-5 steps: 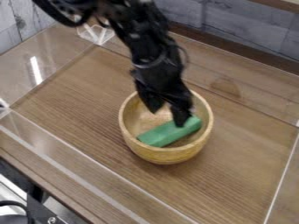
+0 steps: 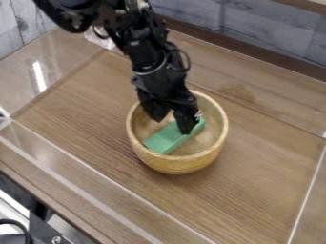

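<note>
A yellow-tan round bowl [image 2: 178, 162] sits on the wooden table, holding a green rectangular object [image 2: 167, 138] that lies diagonally at its bottom. The black robot arm reaches down from the upper left, and its gripper [image 2: 171, 116] stands open over the back part of the bowl, at or just above the green object's upper end. Whether the fingertips touch the object cannot be told.
The wooden table is clear to the left and right of the bowl. A pale wall edge runs along the back, with a small white item at the upper left. A dark cable lies at the lower left corner.
Since about a second ago the arm and gripper have shifted left within the bowl's area. The bowl stands in about the same place, the green object still inside.
</note>
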